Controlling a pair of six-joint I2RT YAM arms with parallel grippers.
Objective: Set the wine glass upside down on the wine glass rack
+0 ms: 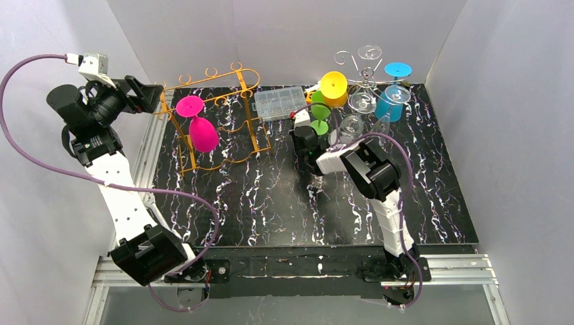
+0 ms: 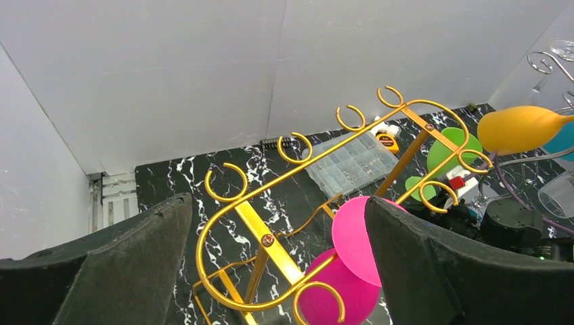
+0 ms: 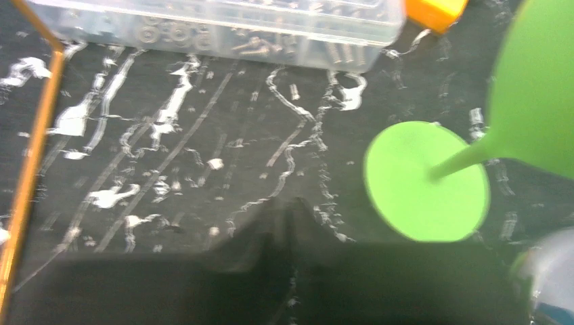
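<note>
A gold wine glass rack (image 1: pixel 240 81) stands on the left of the table. From it the pink wine glass (image 1: pixel 204 134) hangs upside down, its round foot (image 2: pixel 353 237) up at the rack's bar and its bowl below. The green wine glass (image 3: pixel 541 88) stands upright on the table, resting on its round foot (image 3: pixel 426 179). My left gripper is open above the gold rack's left end, holding nothing. Low beside the green glass is my right gripper; its blurred fingertips meet, with nothing visible between them, and the glass stands clear to their right.
A clear parts box (image 1: pixel 279 103) lies behind, between the racks. On the right, a silver rack (image 1: pixel 366 73) carries yellow (image 1: pixel 333 84) and blue (image 1: pixel 398 70) glasses and clear ones. The front middle of the table is bare. A purple cable (image 1: pixel 68 168) loops from the left arm.
</note>
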